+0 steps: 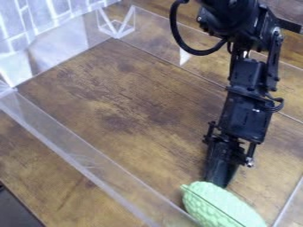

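Observation:
A pale green, bumpy oblong object [222, 206], like a toy vegetable, lies at the bottom right of the view, partly cut off by the frame. My black gripper [218, 177] points down just above and behind its upper end, with the fingertips close to it or touching; which of the two, I cannot tell. The gripper looks shut, and nothing shows between its fingers.
Clear acrylic walls [83, 155] border the wooden surface [119, 106], whose middle and left are bare. A white curtain-like cloth [35, 22] is at the top left.

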